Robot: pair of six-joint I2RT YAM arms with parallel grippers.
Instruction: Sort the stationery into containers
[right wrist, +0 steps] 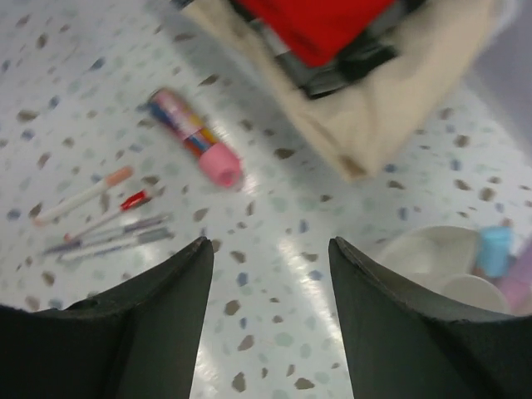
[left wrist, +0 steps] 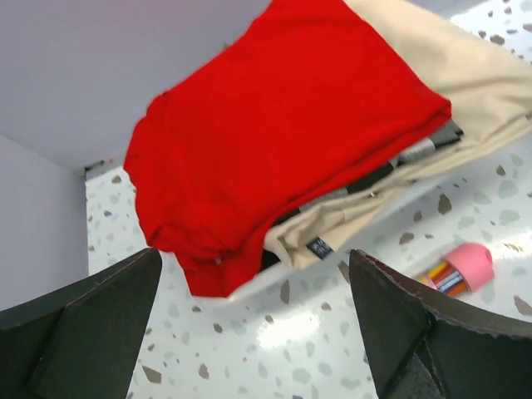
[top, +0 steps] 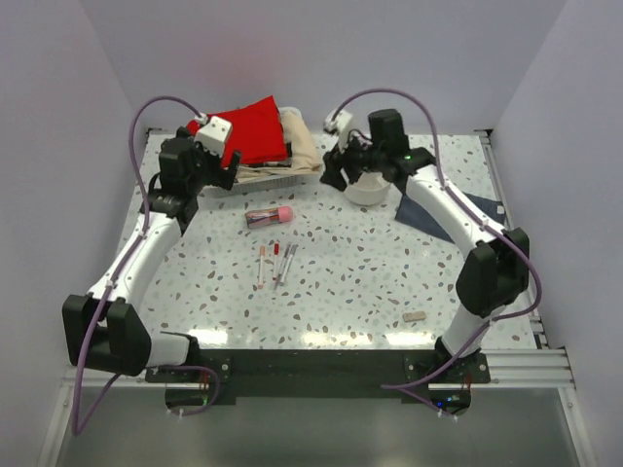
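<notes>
A clear tube with a pink end (top: 269, 217) lies on the speckled table below the cloth-filled bin. Beneath it several slim pens lie loose, among them an orange-ended pen (top: 261, 268), a red-capped pen (top: 275, 261) and a grey pen (top: 289, 265). The white round container (right wrist: 416, 249) holds a blue item (right wrist: 495, 249) and a purple item (right wrist: 525, 278). Over the bin's left part my left gripper hangs open and empty. My right gripper is open too, above the table just left of the white container, nothing between its fingers.
Red cloth (left wrist: 283, 116) and beige cloth (left wrist: 474, 75) fill the bin at the back left. A dark blue cloth (top: 433, 212) lies right of the white container. Near the front right sits a small tan block (top: 415, 316). The front middle is clear.
</notes>
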